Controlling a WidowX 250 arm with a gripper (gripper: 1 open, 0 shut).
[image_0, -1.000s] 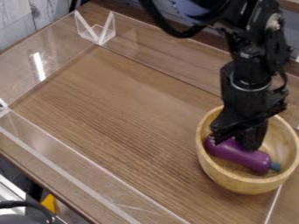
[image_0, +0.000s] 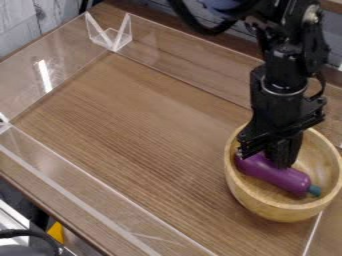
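The black gripper (image_0: 278, 150) reaches down from the top right into a pale yellow bowl (image_0: 281, 210) on the right of the wooden table. Inside the bowl lies a purple eggplant-like object (image_0: 274, 176) with a teal tip at its right end. The fingertips are at the object's upper part; it is too dark to see clearly whether anything is between them, though they appear close together.
A small clear plastic corner piece stands at the back left. The left and middle of the wooden table (image_0: 120, 130) are clear. Black cables lie beyond the table's front-left edge.
The gripper has shifted slightly within the bowl over the last second. The bowl and the purple object look almost unmoved.
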